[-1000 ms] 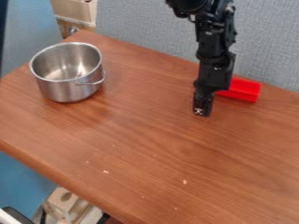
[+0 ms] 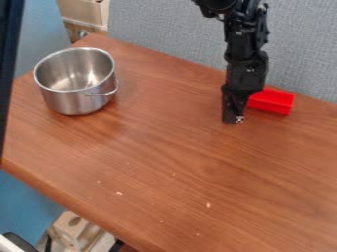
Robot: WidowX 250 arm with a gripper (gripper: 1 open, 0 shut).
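My black gripper (image 2: pixel 235 110) points down at the wooden table (image 2: pixel 158 177), just left of a red box-like object (image 2: pixel 273 100) that sits near the back edge, partly behind it. The fingertips are low at the tabletop and look shut, with nothing visible between them. A steel pot (image 2: pixel 75 81) with side handles stands at the back left of the table.
A grey padded wall (image 2: pixel 297 39) runs behind the table. The front and middle of the table are clear apart from a few small pale specks. The left edge drops to a blue surface.
The gripper has shifted very slightly right and up toward the red object. The pot and red object look unmoved.
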